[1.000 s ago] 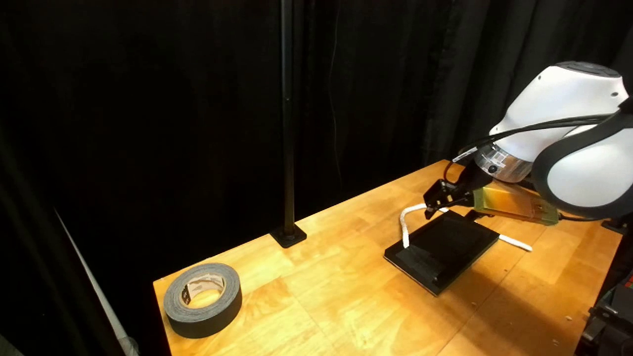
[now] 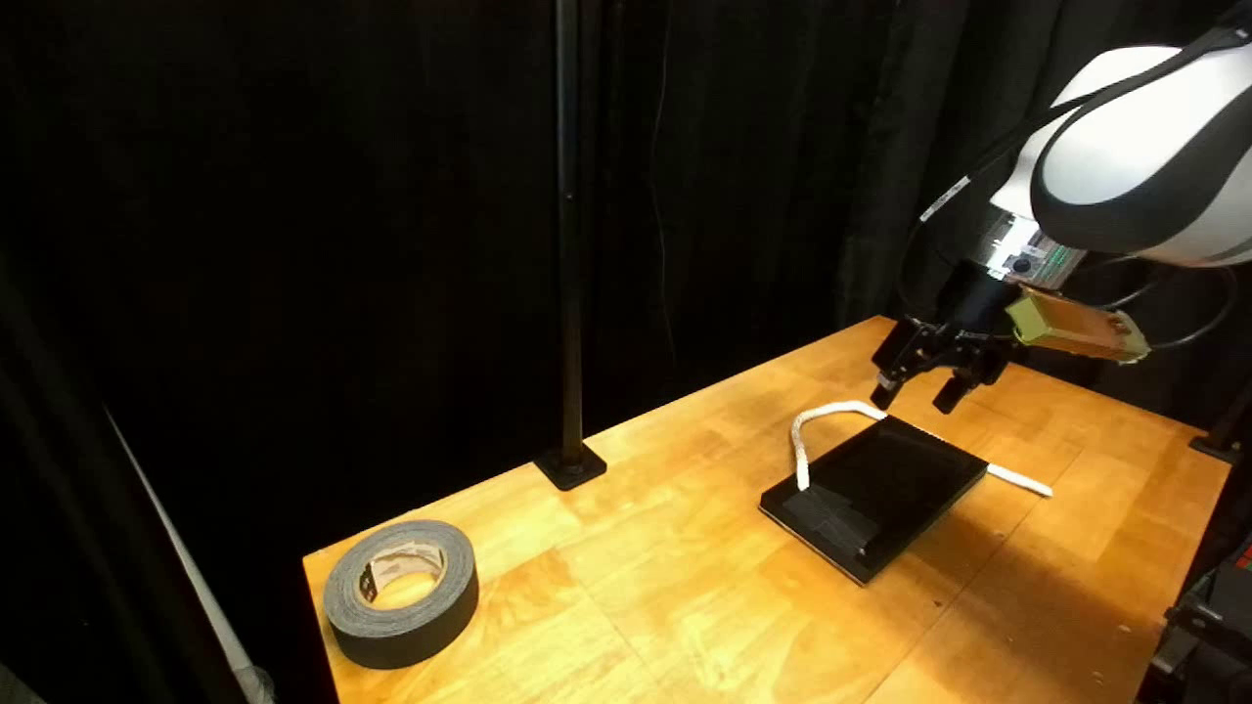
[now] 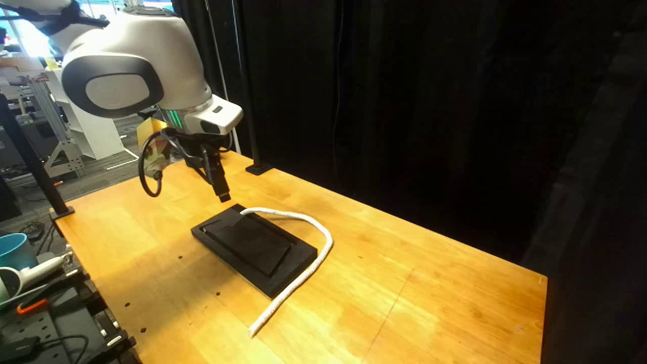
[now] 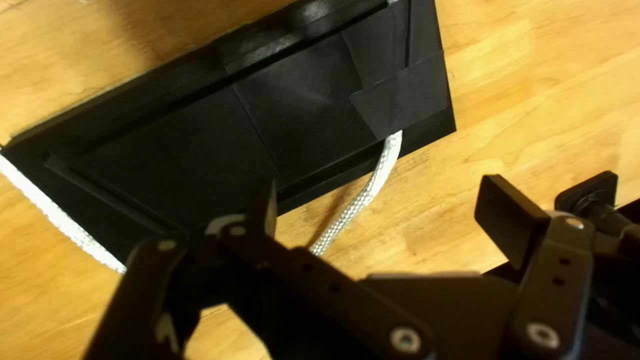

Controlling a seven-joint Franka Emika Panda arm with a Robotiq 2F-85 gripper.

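Note:
A flat black board with a raised rim and tape patches lies on the wooden table. From a taped spot at one end of it comes a white braided rope, which curves around the board's far side and ends loose on the table beyond the opposite end. In the wrist view the rope leaves the tape and passes behind the gripper. My gripper hangs above the board's far edge, its fingers spread wide with nothing between them. Its fingers are open in the wrist view too, where the fingers hide part of the board and rope.
A roll of grey tape sits at the table's far left corner in exterior view 1. Black posts stand on the table edge, one with a base plate. Much bare tabletop surrounds the board.
The arm and gripper have risen and shifted slightly to the right in exterior view 1, away from the board. Board and rope look unmoved.

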